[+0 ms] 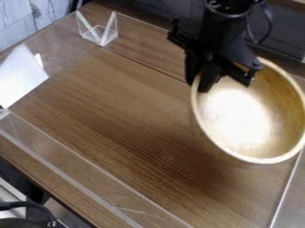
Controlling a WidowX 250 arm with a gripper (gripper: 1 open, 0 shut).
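My black gripper [202,77] is at the upper right, shut on the left rim of a large gold-coloured bowl [248,116]. The bowl is held tilted, its pale inside turned toward the camera, over the right part of the wooden table.
Clear plastic strips edge the table, with a small clear bracket [98,31] at the back left and a white sheet [18,76] at the left edge. The middle and front of the table are clear. A dark cable [24,207] lies at the lower left, off the table.
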